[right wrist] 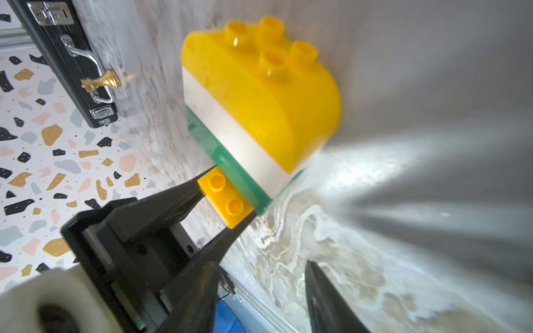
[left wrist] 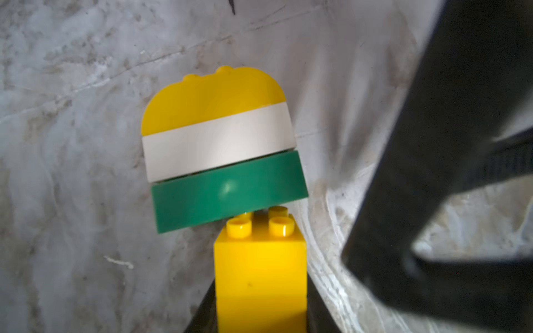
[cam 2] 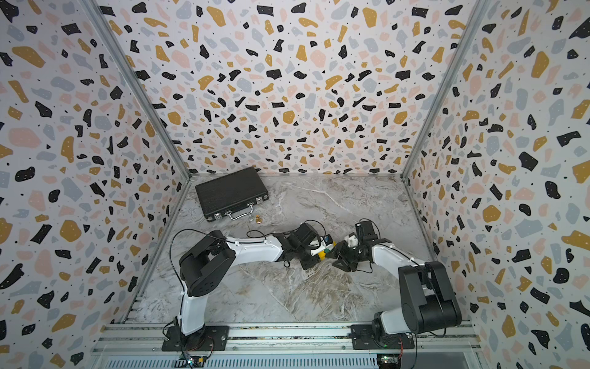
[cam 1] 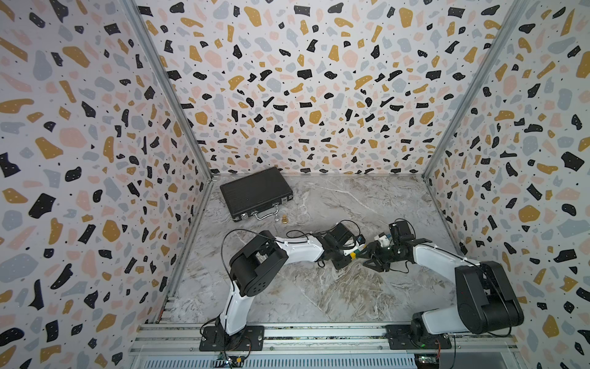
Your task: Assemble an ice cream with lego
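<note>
In the left wrist view, my left gripper is shut on a yellow brick (left wrist: pixel 261 277); atop it, at a slant, sits a stack of a green brick (left wrist: pixel 227 188), a white brick (left wrist: pixel 216 138) and a rounded yellow brick (left wrist: pixel 211 102), with studs of the lower brick showing beneath the green. The right wrist view shows the same stack from above, in the grasp of my left gripper. My right gripper is part open beside the stack, nothing between its fingers.
A black briefcase (cam 1: pixel 255 190) with a metal handle lies at the back left, a small gold object (cam 1: pixel 284 219) near it. The marble floor behind and in front of the arms is mostly clear.
</note>
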